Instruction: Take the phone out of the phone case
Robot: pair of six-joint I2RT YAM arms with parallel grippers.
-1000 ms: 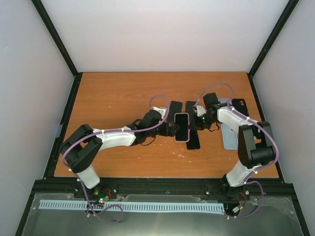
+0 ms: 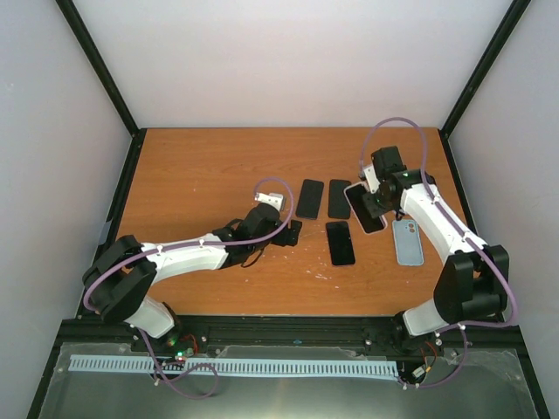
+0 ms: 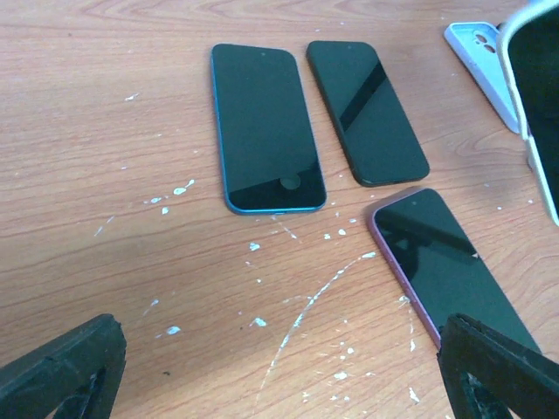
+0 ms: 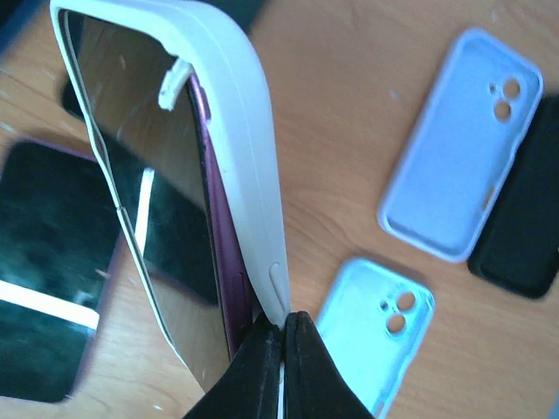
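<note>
A white phone case hangs tilted in the air, its rim pinched by my right gripper, which is shut. Inside sits a phone with a dark, reflective screen. Its purple side shows along the case's near wall, with a gap there. The top view has this held phone at the right, over the table. My left gripper stands open left of the phones, nothing between its fingers. The white case also enters the left wrist view at the upper right edge.
On the table lie a blue-edged phone, a black phone and a purple-edged phone. Two light blue cases and a dark item lie at the right. The table's left half is mostly clear.
My right gripper has carried the white case with its phone to the right, away from the left gripper, and turned it. The left gripper moved left and now stands apart.
</note>
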